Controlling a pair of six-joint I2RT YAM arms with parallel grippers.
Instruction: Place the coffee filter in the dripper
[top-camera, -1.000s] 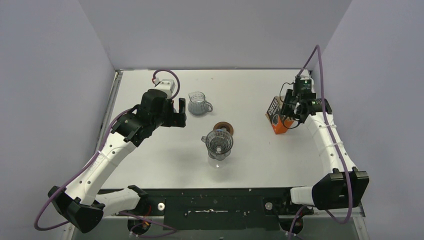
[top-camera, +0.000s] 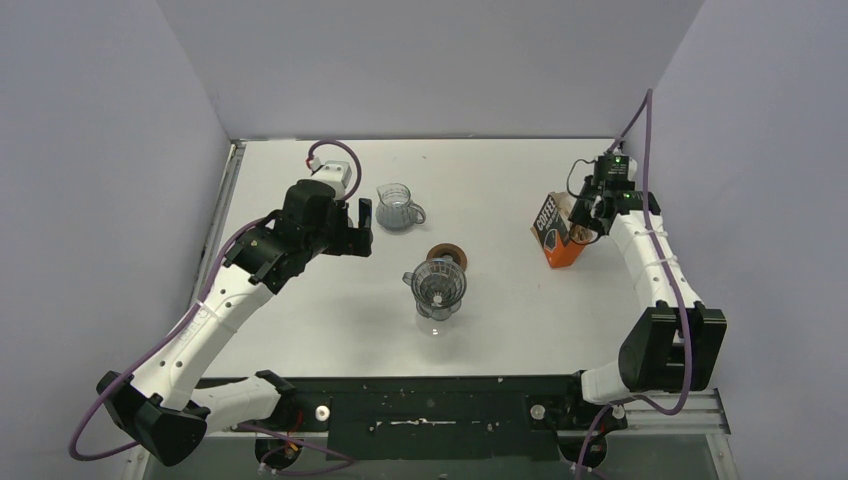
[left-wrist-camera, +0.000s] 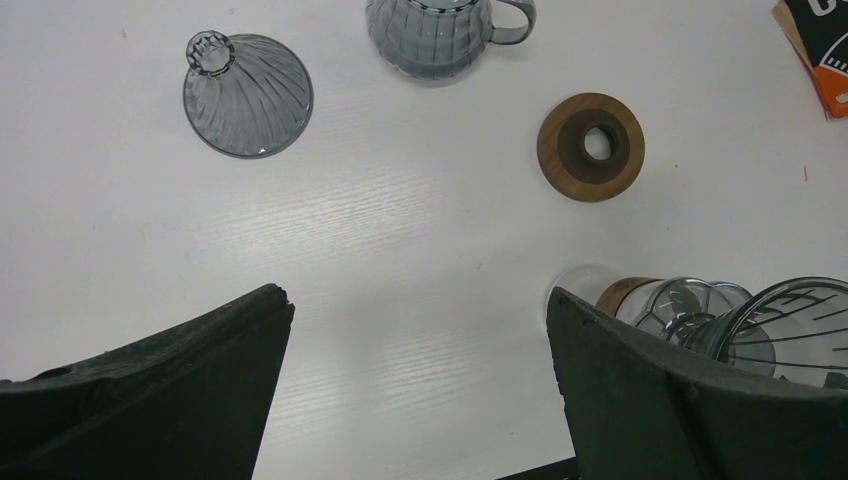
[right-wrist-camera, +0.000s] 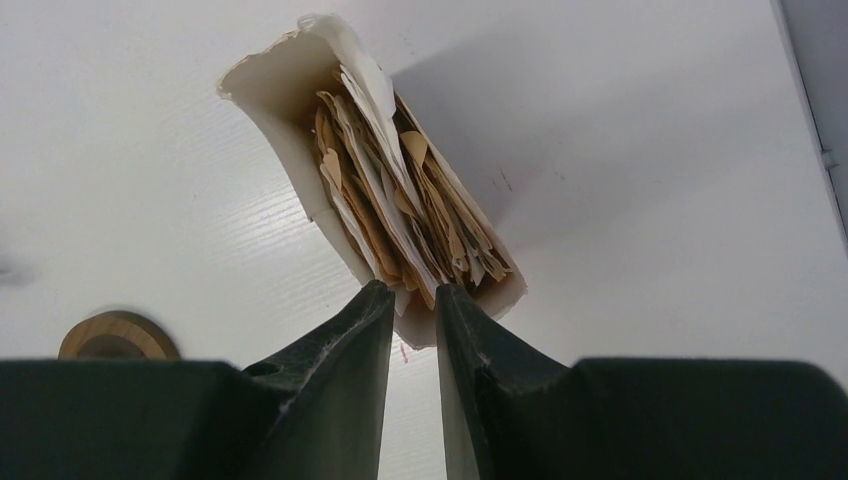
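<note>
The paper filters (right-wrist-camera: 395, 205), brown and white, stand packed in an open-topped box (right-wrist-camera: 295, 165), whose outside is orange and black in the top view. Over the box's near end, my right gripper has its fingers a narrow gap apart, and no filter shows held between them. The ribbed clear dripper (top-camera: 438, 284) stands upright near the middle of the table. It also appears at the right edge of the left wrist view, partly behind a finger. To its upper left, my left gripper hangs wide open and empty over the table.
A grey glass jug (top-camera: 398, 212) stands behind the dripper. A wooden ring (left-wrist-camera: 590, 150) lies close to the dripper, and a grey glass cone (left-wrist-camera: 250, 100) rests under the left arm. Open table lies between the dripper and the box.
My right gripper has shifted slightly to the right over the box, and its arm has changed pose a little. The left arm, box and dripper look unmoved.
</note>
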